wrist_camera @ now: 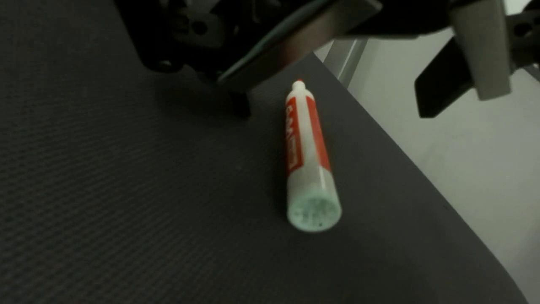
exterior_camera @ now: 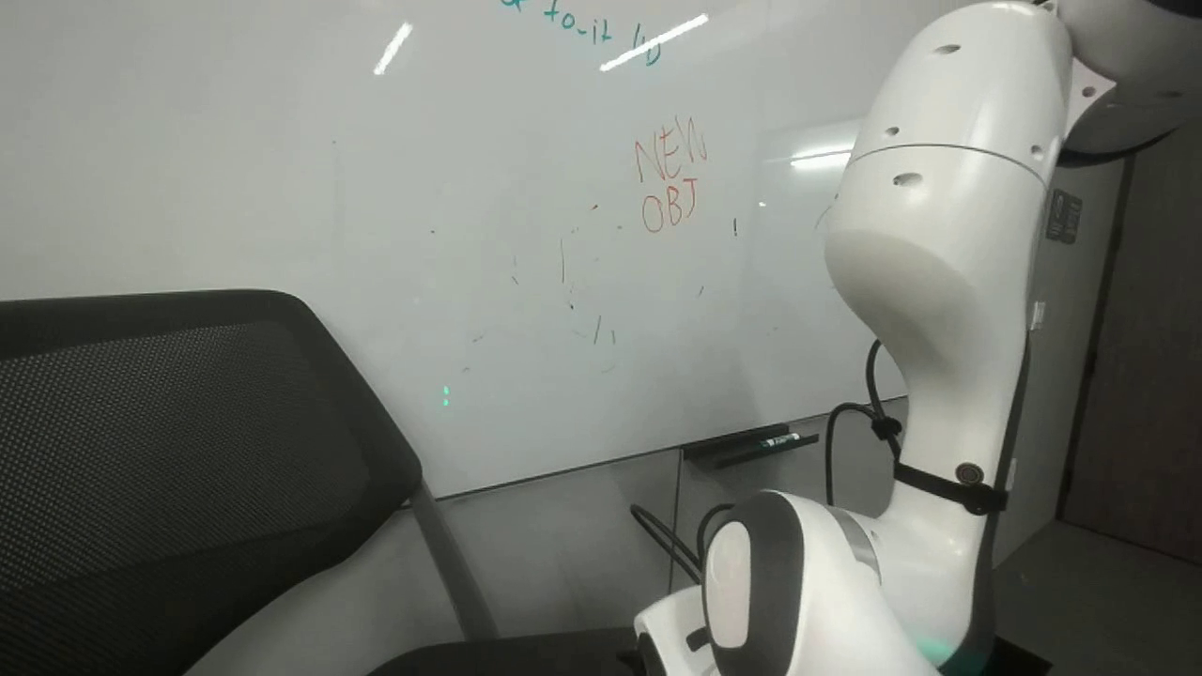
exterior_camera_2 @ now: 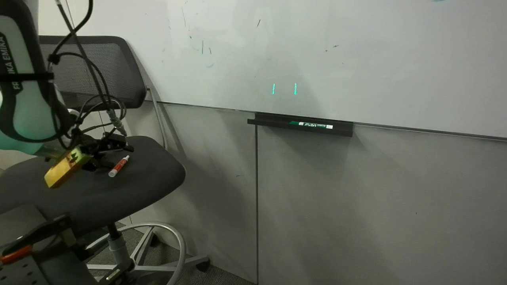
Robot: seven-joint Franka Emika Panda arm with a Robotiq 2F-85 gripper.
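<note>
A white marker with a red label point(wrist_camera: 309, 147) lies on the dark seat of an office chair point(exterior_camera_2: 142, 185), near its edge. In the wrist view its red-tipped end points up toward my gripper, whose fingers point(wrist_camera: 481, 50) stand wide apart with nothing seen clasped between them. From the second exterior view, the same marker point(exterior_camera_2: 119, 166) rests just beside the dark gripper parts. A yellow block point(exterior_camera_2: 69, 167) shows by the wrist there; whether it is fixed to the arm I cannot tell. The first exterior view shows arm links, not fingers.
The chair's mesh backrest point(exterior_camera: 203, 439) rises behind the seat. A whiteboard point(exterior_camera: 473, 146) covers the wall, with a black tray point(exterior_camera_2: 304, 124) holding a green-labelled marker point(exterior_camera_2: 311, 125). Loose cables point(exterior_camera_2: 90, 71) hang along the arm.
</note>
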